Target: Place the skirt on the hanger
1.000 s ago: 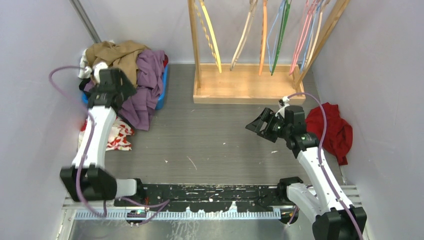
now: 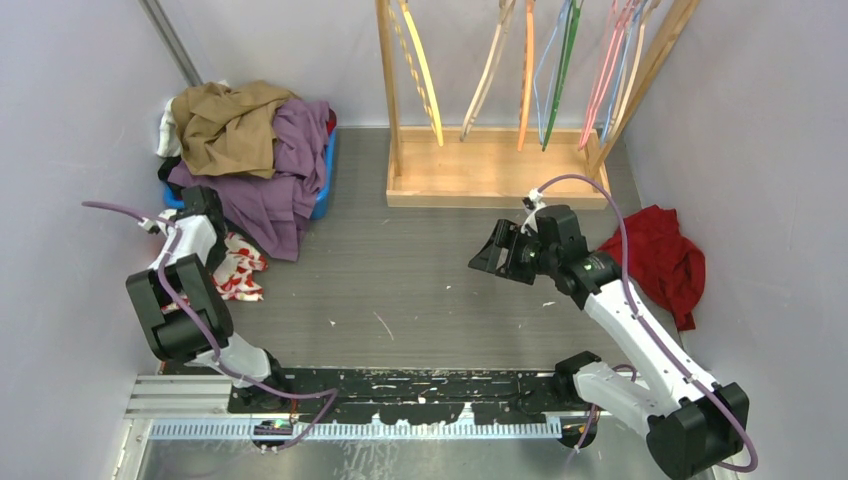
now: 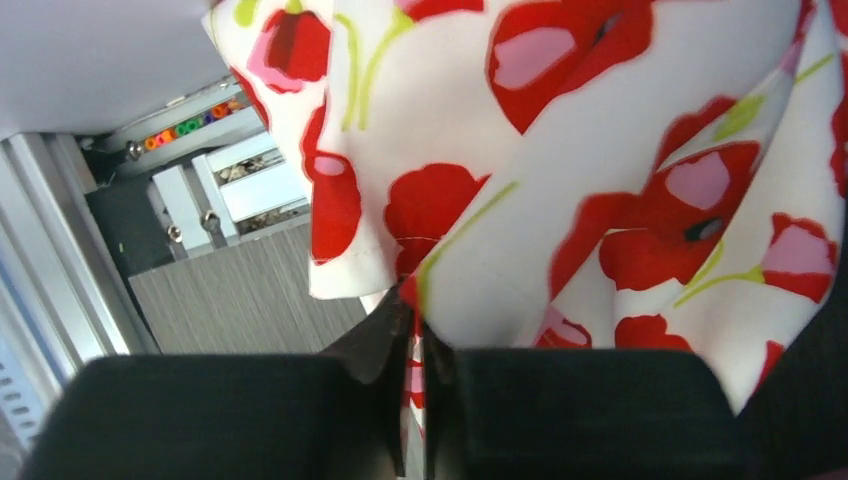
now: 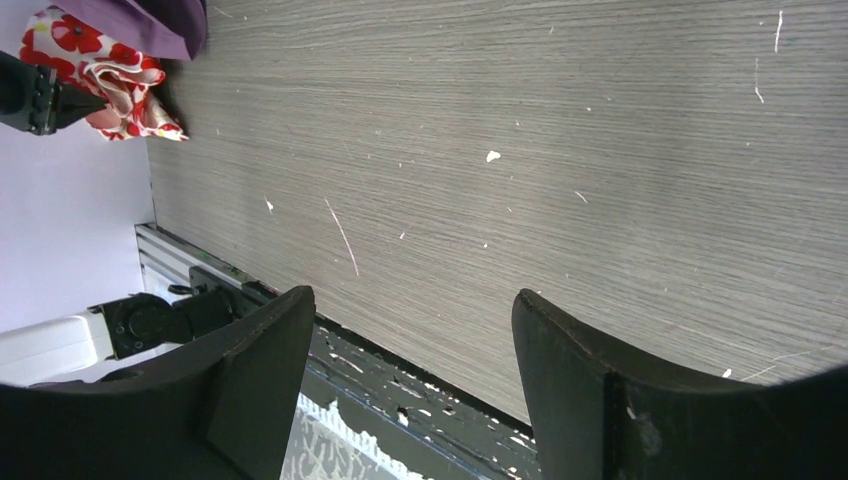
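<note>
Red-and-white floral fabric [image 2: 240,270] lies bunched on the floor in front of the basket, partly under the left arm. It fills much of the left wrist view, where my left gripper is shut with its fingertips against a fold of this floral fabric [image 3: 570,150]. Whether any cloth is pinched between them is hard to tell. In mid-floor, my right gripper stands open, bare floor between its fingers. Several hangers, among them an orange one [image 2: 527,80] and a green one [image 2: 563,75], hang from the wooden rack [image 2: 395,100].
Behind the fabric, a blue basket [image 2: 322,190] is heaped with a brown garment [image 2: 225,125] and a purple garment [image 2: 290,175]. Dark red cloth [image 2: 660,260] lies by the right wall. Bare floor spans the middle.
The left arm has pulled back from over the basket and come down to the floral fabric. My right gripper shifted slightly left.
</note>
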